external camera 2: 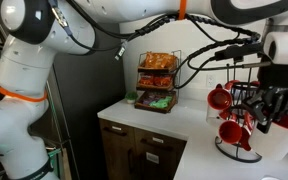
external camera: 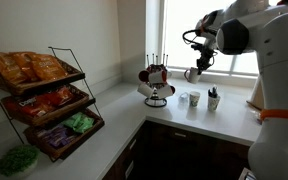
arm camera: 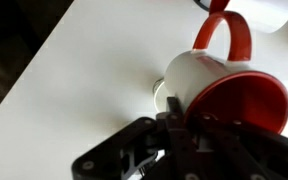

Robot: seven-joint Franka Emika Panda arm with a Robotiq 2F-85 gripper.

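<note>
A white mug (arm camera: 199, 80) with a red inside and red handle is held by my gripper, which is shut on its rim in the wrist view. In exterior view 1 the held mug (external camera: 191, 74) hangs in the air above the right part of the counter, with the gripper (external camera: 197, 58) just over it. Exterior view 2 shows the mug's white side (external camera 2: 271, 140) close up at the right, partly covered by the gripper.
A rack with red and white mugs (external camera: 156, 77) stands left of the held mug. Below are white mugs (external camera: 194, 98) and a cup of dark utensils (external camera: 213, 100). A tiered snack shelf (external camera: 44, 95) is at the left; the counter (external camera: 114, 120) between is clear.
</note>
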